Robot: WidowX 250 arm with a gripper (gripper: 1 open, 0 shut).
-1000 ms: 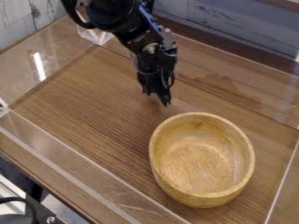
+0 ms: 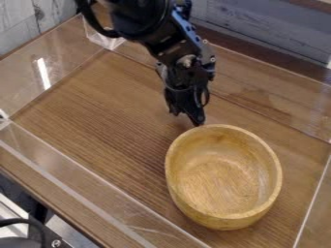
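The black robot arm reaches down from the top of the camera view. Its gripper (image 2: 192,108) hangs low over the wooden table, just behind a pale yellow oval bowl (image 2: 223,179) at the lower right. The gripper looks shut, with nothing visible between its fingers, though the dark tips are small and hard to make out.
The wooden table (image 2: 91,126) is bare to the left and at the right behind the bowl. Clear plastic strips line its edges. A white object stands at the back left, and grey walls rise behind. A black cable lies at the bottom left corner.
The gripper has moved a little to the right and down in the view, closer to the bowl's back rim. The bowl has not moved.
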